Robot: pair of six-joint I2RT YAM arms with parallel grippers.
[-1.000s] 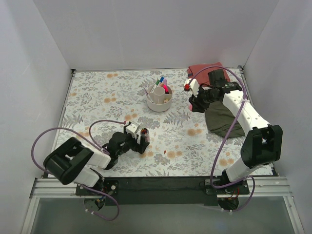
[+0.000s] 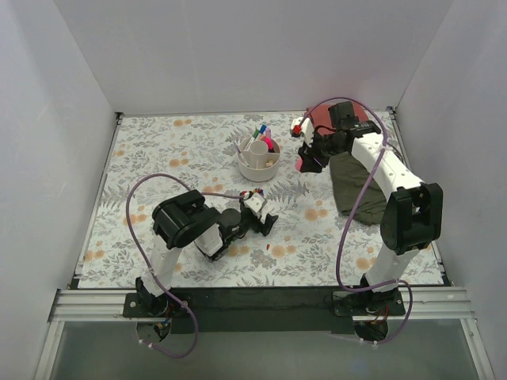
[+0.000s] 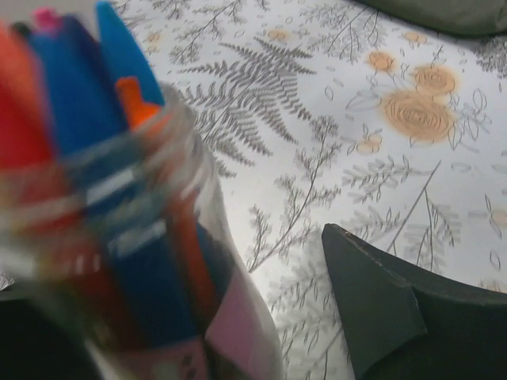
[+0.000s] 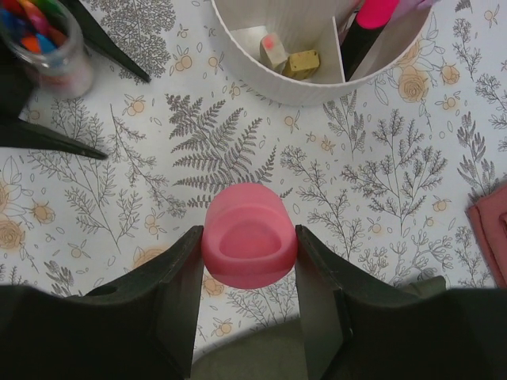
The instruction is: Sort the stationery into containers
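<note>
My right gripper is shut on a pink round-ended object above the cloth, right of the white divided bowl. In the left wrist view, a clear jar packed with coloured pens fills the left side. My left gripper stands around this jar with its fingers part open. A clear gap separates the jar from the right-hand finger; the other finger is mostly hidden behind the jar. Seen from the right wrist, the jar is left of the bowl.
Inside the bowl are a white cup, several pens and two small blocks, one of them yellowish. A dark green cloth pouch and a red one lie on the right. The table's left part is free.
My left gripper and the jar of pens have moved up and right, closer to the bowl. The right gripper has shifted slightly left and up, still with the pink object.
</note>
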